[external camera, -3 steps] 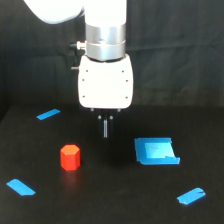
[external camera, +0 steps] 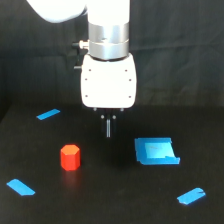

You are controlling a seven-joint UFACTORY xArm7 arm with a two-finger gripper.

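A red block (external camera: 70, 157) with a hexagonal outline stands on the dark surface, left of centre and nearer the camera. My gripper (external camera: 108, 127) points down over the middle of the scene, to the right of the red block and apart from it. Its fingers are small and dark against the black background, so their opening is hard to make out. No object shows at the fingertips.
A blue taped square (external camera: 157, 151) lies to the right of the gripper. Blue tape strips mark the surface at far left (external camera: 48, 114), near left (external camera: 20, 187) and near right (external camera: 191, 196). Between them the dark surface is clear except for the red block and the blue taped square.
My arm and gripper have shifted slightly to the right. The red block and the blue tape marks are where they were.
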